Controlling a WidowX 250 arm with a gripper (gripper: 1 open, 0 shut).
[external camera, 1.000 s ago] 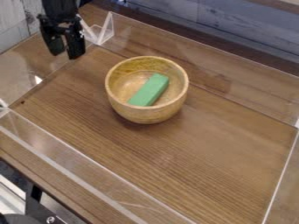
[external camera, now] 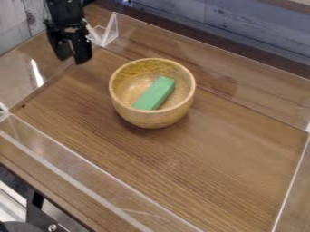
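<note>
A yellow bowl point(external camera: 172, 83) stands on the wooden surface near the centre, with a green oblong block point(external camera: 154, 93) lying inside it. My dark gripper point(external camera: 75, 51) is at the top left, above the wood and apart from the bowl; its small fingers look spread, with nothing visible held between them.
A clear plastic piece point(external camera: 104, 32) is just right of the gripper. A wall runs along the back and top right. The wooden floor point(external camera: 182, 172) is clear in front of and to the right of the bowl.
My gripper has shifted very slightly; the bowl and block are unmoved.
</note>
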